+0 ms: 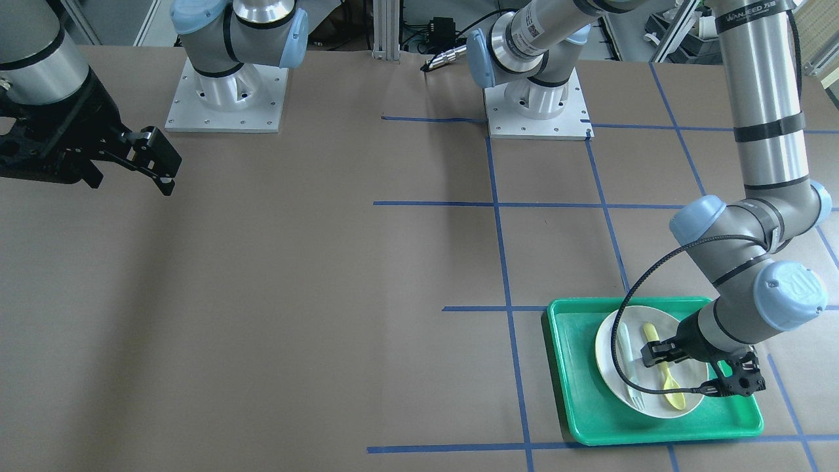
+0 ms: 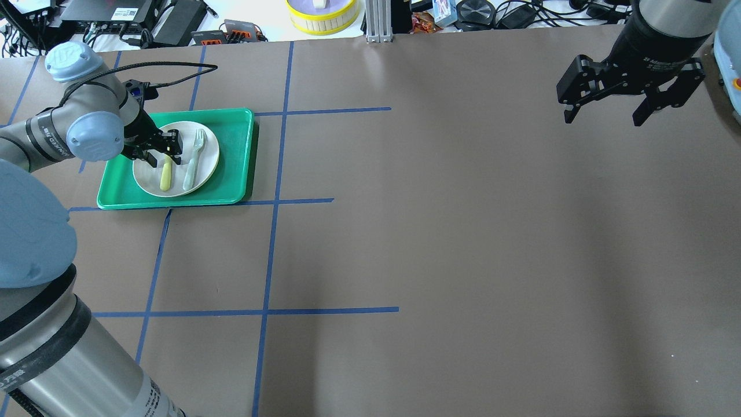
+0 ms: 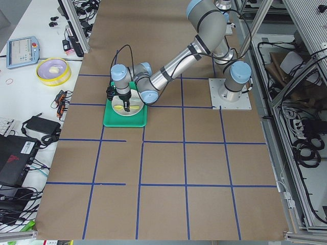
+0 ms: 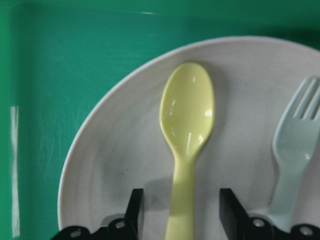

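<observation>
A white plate (image 4: 125, 150) sits in a green tray (image 2: 233, 139), low right in the front view and upper left in the top view. On it lie a yellow spoon (image 4: 186, 110), bowl upward in the wrist view, and a pale blue fork (image 4: 295, 145) to its right. My gripper is low over the plate, open, its two black fingers on either side of the spoon's handle with nothing held; whether they touch the plate I cannot tell.
Another arm's black gripper (image 2: 628, 90) hangs at the top right of the top view. A yellow ring-shaped container (image 2: 321, 21) stands beyond the table's edge. The table (image 2: 451, 243) between the tray and the other arm is clear.
</observation>
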